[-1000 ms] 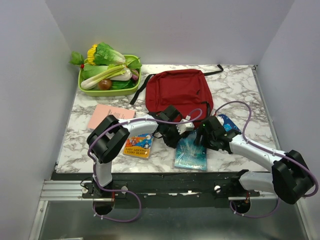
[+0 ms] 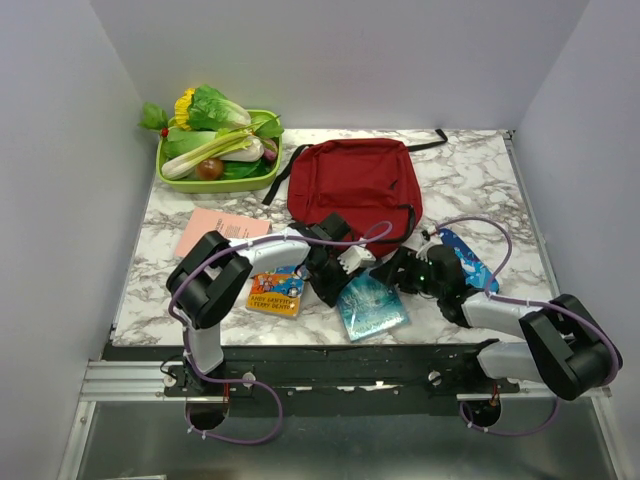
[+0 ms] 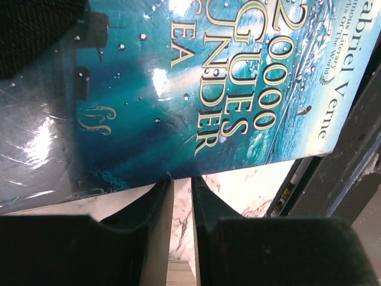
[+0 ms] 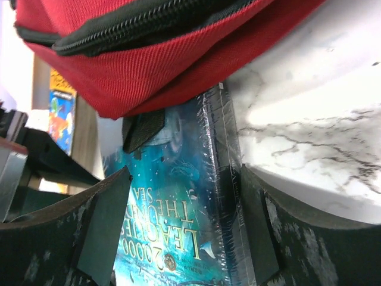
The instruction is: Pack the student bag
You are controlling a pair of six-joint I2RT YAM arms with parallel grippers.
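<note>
A teal book (image 2: 372,312), "20,000 Leagues Under the Sea", lies slightly turned on the table at the mouth of the red bag (image 2: 345,180). In the right wrist view a bag flap (image 4: 172,53) and a black strap cover its far end. My left gripper has its fingertips close together with a narrow gap, at the long edge of the book (image 3: 178,89); only table shows between them. My right gripper is open, one finger over the cover and the other beside the spine.
An orange-and-blue book (image 2: 275,292) and a pink booklet (image 2: 220,228) lie at the left. A blue item (image 2: 468,258) sits beyond the right arm. The green vegetable basket (image 2: 222,184) stands at the back left; the table's right rear is bare.
The teal book has slid left and turned a little. The right gripper has shifted left along with it, and the left gripper has drawn back to the left and nearer the front.
</note>
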